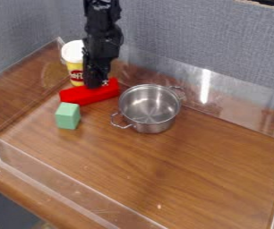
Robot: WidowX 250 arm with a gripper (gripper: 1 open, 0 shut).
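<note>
My black gripper (97, 79) hangs from above at the back left, its tips down at a red elongated block (82, 95) lying on the wooden surface. A yellow cup (73, 59) with a white top stands behind the red block, just left of the gripper and partly hidden by it. The gripper looks shut; whether anything is between its fingertips is too small to tell. A mint green block (68, 116) sits in front of the red one.
A steel pot (149, 114) with two handles stands right of the red block. The wooden floor (175, 179) is clear in front and to the right, bounded by grey walls and clear edging.
</note>
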